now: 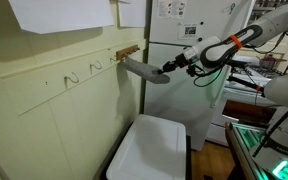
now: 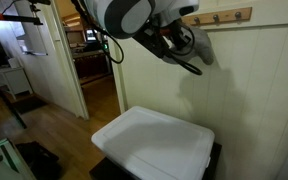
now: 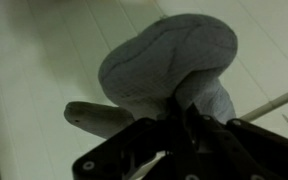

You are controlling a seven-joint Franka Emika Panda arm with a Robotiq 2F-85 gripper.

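A grey oven mitt (image 3: 169, 62) fills the middle of the wrist view, its thumb sticking out to the left. My gripper is shut on the mitt's near end, where the cloth bunches between the dark fingers. In exterior view 1 the mitt (image 1: 147, 70) stretches from my gripper (image 1: 168, 73) toward the wall, its far end close under a wooden hook rail (image 1: 127, 51). Exterior view 2 shows the mitt (image 2: 199, 47) mostly behind the arm, just below the rail (image 2: 216, 17). Whether it touches a hook cannot be made out.
A large white lid or tabletop (image 1: 152, 149) lies below the arm, bare on top. Metal hooks (image 1: 72, 78) stick out of the wall to the left. Behind the arm stands a white fridge (image 1: 174, 95) with papers on it.
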